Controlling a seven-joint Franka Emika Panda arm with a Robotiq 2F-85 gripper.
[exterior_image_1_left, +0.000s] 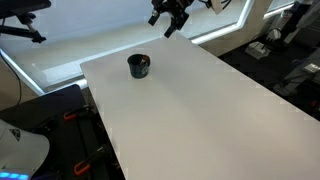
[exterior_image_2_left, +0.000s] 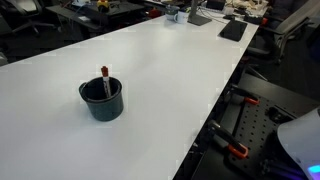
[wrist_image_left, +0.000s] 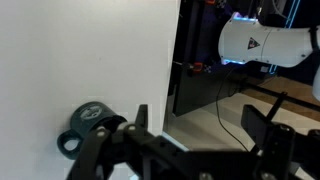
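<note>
A dark mug (exterior_image_1_left: 139, 66) stands upright on the white table, toward its far left in exterior view 1. In exterior view 2 the same mug (exterior_image_2_left: 101, 104) shows a handle on its left side, and a red-tipped stick (exterior_image_2_left: 105, 76) pokes out of it. My gripper (exterior_image_1_left: 160, 27) is open above the far edge of the table, beyond the mug and up to its right, apart from it. Nothing shows between the fingers. At the lower left of the wrist view, the mug (wrist_image_left: 92, 116) is partly covered by one black finger (wrist_image_left: 138, 120).
Most of the white table (exterior_image_1_left: 200, 110) is bare. A white robot arm base (wrist_image_left: 255, 42) stands beside the table's edge. Cups and other small items (exterior_image_2_left: 180, 14) sit at the far end in exterior view 2.
</note>
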